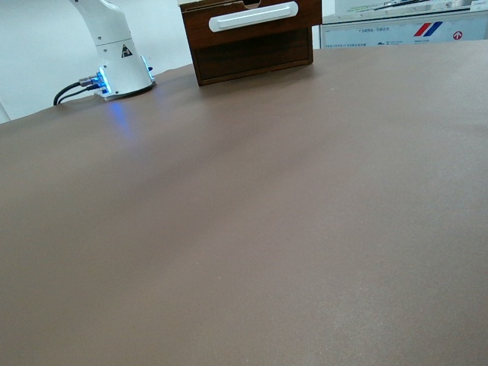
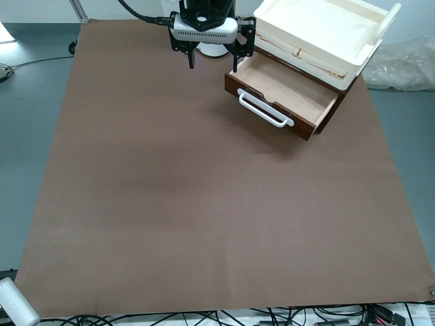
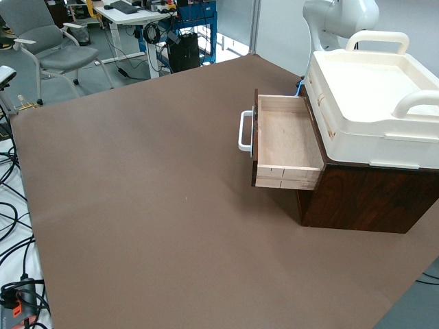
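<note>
A wooden cabinet (image 3: 370, 199) at the back right has its drawer (image 2: 285, 92) (image 3: 287, 137) pulled out and empty, with a white handle (image 2: 265, 109) on its front. A white plastic tray with handles (image 2: 319, 30) sits on top. My black gripper (image 2: 213, 62) hangs at the top of the left view, just left of the drawer, fingers pointing down and apart, open with nothing visible between them.
The brown table (image 2: 204, 204) is otherwise clear. The white arm base (image 1: 126, 72) stands at the back beside the cabinet. Cables lie outside the table's edges.
</note>
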